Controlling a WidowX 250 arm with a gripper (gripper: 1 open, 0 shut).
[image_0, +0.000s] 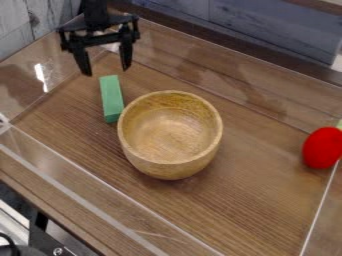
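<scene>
My gripper (99, 59) hangs at the top left above the wooden table, open, with dark fingers pointing down. Just below it a green block (111, 98) lies lengthwise on the table, apart from the fingers. To the block's right sits a large tan bowl (170, 135), empty, its left rim close to the block's lower end.
A red round object (322, 148) lies at the right edge, with a small pale item partly visible behind it. The table (241, 210) is clear at the front and the back right. A dark round shape is cut off at the bottom left corner.
</scene>
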